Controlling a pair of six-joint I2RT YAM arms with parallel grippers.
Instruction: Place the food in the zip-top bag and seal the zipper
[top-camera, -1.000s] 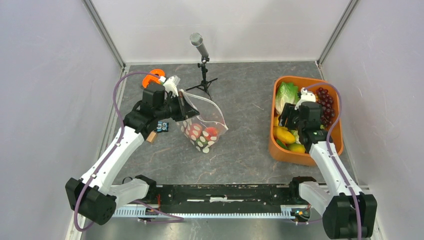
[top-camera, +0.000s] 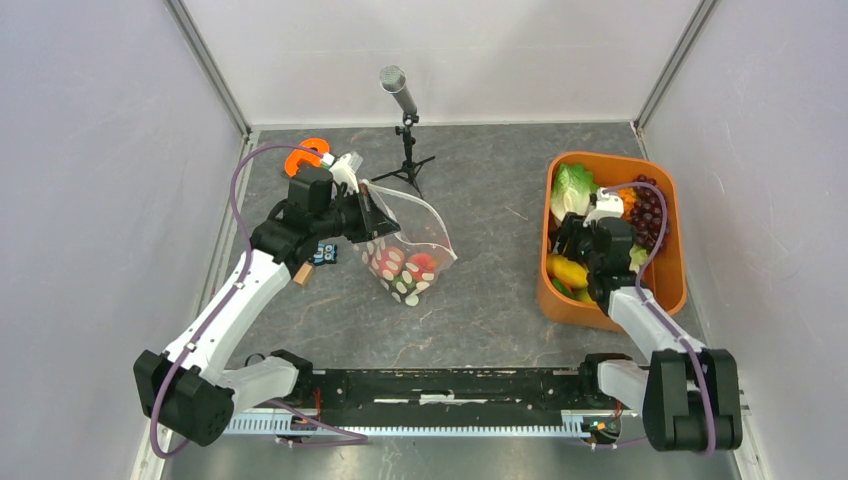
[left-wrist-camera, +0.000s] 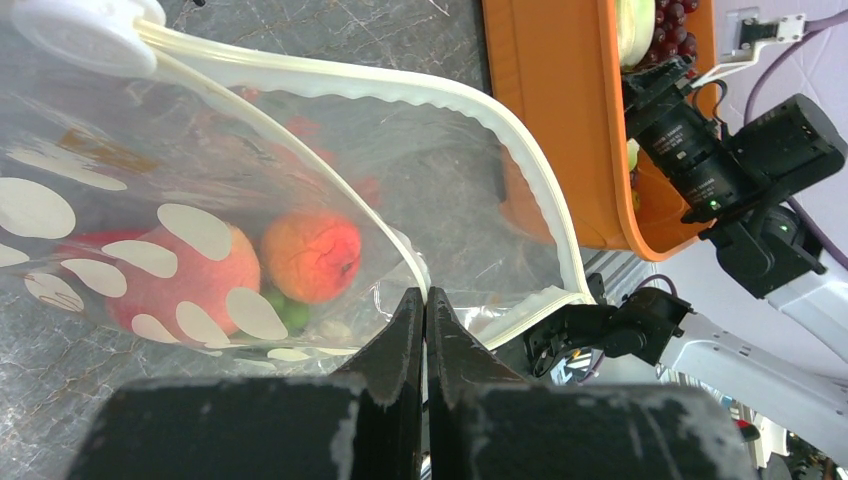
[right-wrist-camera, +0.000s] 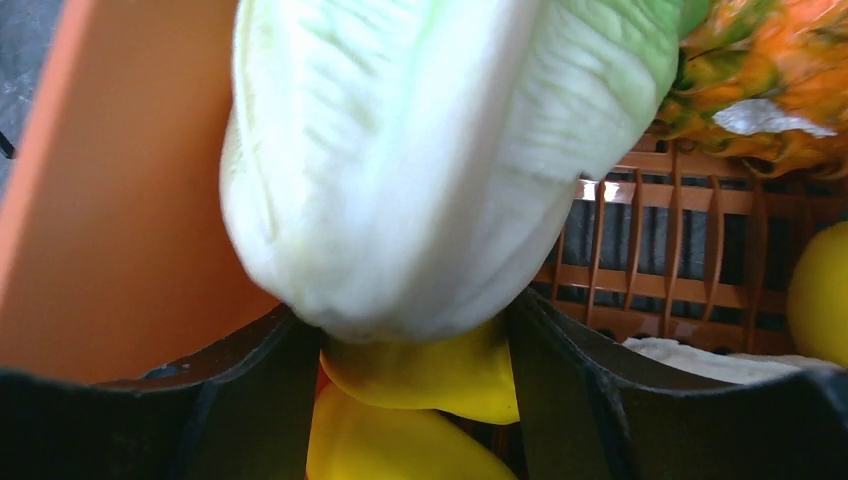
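Note:
The clear zip top bag (top-camera: 432, 240) with white dots stands with its mouth spread, a peach (left-wrist-camera: 312, 256) and other red and green food inside. My left gripper is shut on the bag's rim. Over in the orange basket (top-camera: 562, 308), my right gripper points down with its fingers on either side of a yellow fruit (right-wrist-camera: 430, 375), shut on it. The white base of a Chinese cabbage (right-wrist-camera: 400, 200) hides the fruit's upper part. Another yellow fruit (right-wrist-camera: 390, 445) lies just beside it.
Grapes (top-camera: 650, 215) and an orange-green item (right-wrist-camera: 770, 80) share the basket, whose wall (right-wrist-camera: 140, 220) rises close beside my right gripper. A microphone on a tripod (top-camera: 408, 150) stands behind the bag. Between bag and basket the grey table (top-camera: 500, 260) is clear.
The right gripper has moved lower within the basket. My left gripper and the bag stay almost still.

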